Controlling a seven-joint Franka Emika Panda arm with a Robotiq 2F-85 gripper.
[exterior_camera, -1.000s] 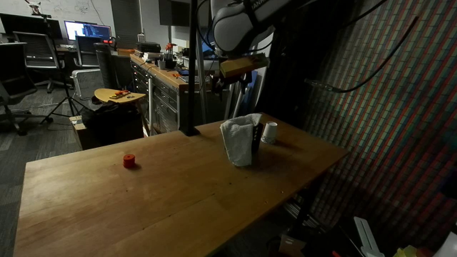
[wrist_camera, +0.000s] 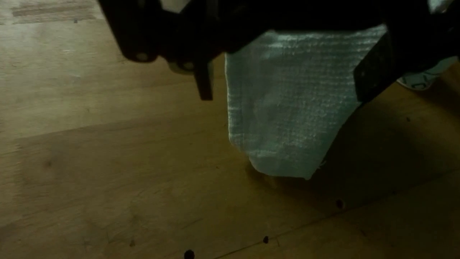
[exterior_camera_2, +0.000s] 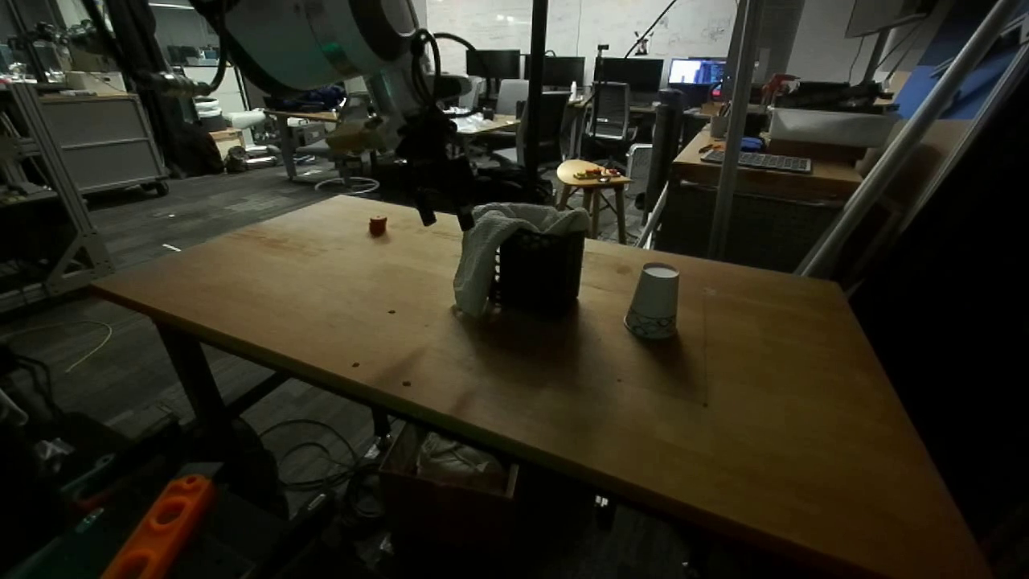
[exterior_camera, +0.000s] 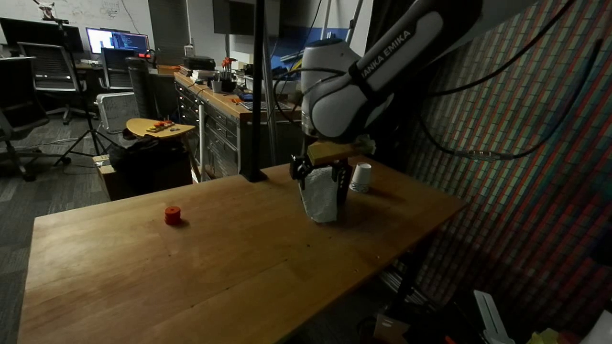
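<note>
A pale waffle-textured cloth (exterior_camera: 319, 200) hangs over the side of a dark basket (exterior_camera_2: 540, 270), its lower end close to the tabletop. In exterior view 1 my gripper (exterior_camera: 320, 177) is down at the cloth's top. My gripper is open, with one finger on either side of the hanging cloth (wrist_camera: 293, 108) as the wrist view shows it. From exterior view 2, the fingertips stand just left of the draped cloth (exterior_camera_2: 477, 260). Whether they touch it is not clear.
A white paper cup (exterior_camera_2: 655, 304) stands upside down beside the basket. Toward the other end of the wooden table (exterior_camera: 241, 252) sits a red stack of discs (exterior_camera: 172, 215). Bare tabletop lies between the stack and the basket. A black post (exterior_camera: 255, 114) rises at the table's edge.
The arm has come down from high above the basket to the level of the cloth's top. Cloth, cup and red stack appear unmoved.
</note>
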